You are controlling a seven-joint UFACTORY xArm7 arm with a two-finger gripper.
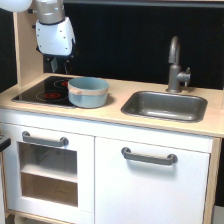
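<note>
A light blue-grey pot [88,95] with a pale band around its rim stands on the counter, partly over the right side of the dark stove top [40,91]. My white arm reaches down from the upper left, and its dark gripper [61,67] hangs above the back of the stove top, to the left of the pot and apparently apart from it. The fingers are small and dark against the black background, so how they stand is unclear.
To the right, a sink [165,104] is set into the wooden counter [122,98], with a grey faucet [177,68] behind it. Below are a shelf compartment [50,172] and a white cupboard door [150,185] with a handle. Counter between pot and sink is clear.
</note>
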